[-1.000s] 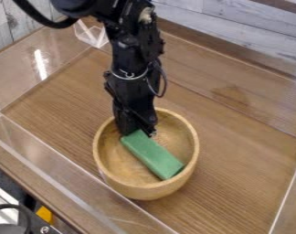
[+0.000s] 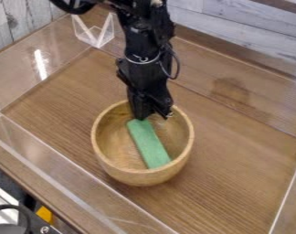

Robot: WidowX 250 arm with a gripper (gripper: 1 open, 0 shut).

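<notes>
A wooden bowl (image 2: 119, 160) sits on the table in the middle of the camera view, holding a green rectangular block (image 2: 150, 144) that lies lengthwise toward the front. The black gripper (image 2: 141, 113) reaches down from above to the bowl's back part, at the block's far end. Its fingertips are partly hidden, and nothing clearly shows between them.
A clear plastic stand (image 2: 93, 32) stands at the back left. Clear edging runs along the table's left side. The wooden table (image 2: 242, 146) is bare to the right and at the back right.
The gripper has shifted slightly right and up. The block has turned to point more toward the front, and the bowl has moved a little left.
</notes>
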